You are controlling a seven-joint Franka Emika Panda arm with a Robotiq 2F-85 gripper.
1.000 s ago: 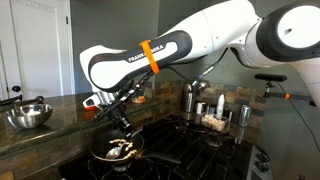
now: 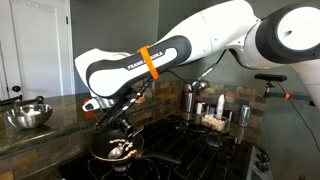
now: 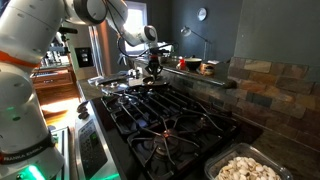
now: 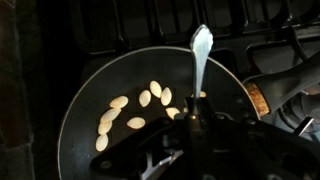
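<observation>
A black frying pan (image 4: 100, 90) sits on the stove, its handle (image 2: 162, 157) pointing right in exterior view 1. Inside it lie several pale, flat, oval pieces (image 4: 145, 98), mostly on the left side in the wrist view. My gripper is above the pan, shut on a metal spoon (image 4: 201, 48) whose handle sticks up past the dark fingers. Down in the pan, the spoon's bowl (image 2: 118, 151) shows among the pieces in exterior view 1. The fingers hide part of the pan in the wrist view.
Black stove grates (image 3: 165, 130) spread beside the pan. A metal bowl (image 2: 29, 114) stands on the counter at left. A clear tray of pale pieces (image 3: 248, 168) is at the stove's far end from the pan. Bottles and canisters (image 2: 220, 107) stand along the back.
The arm's wrist has shifted slightly to the left in exterior view 1. The spoon's bowl has moved a little within the pan, while the gripper stays shut on it.
</observation>
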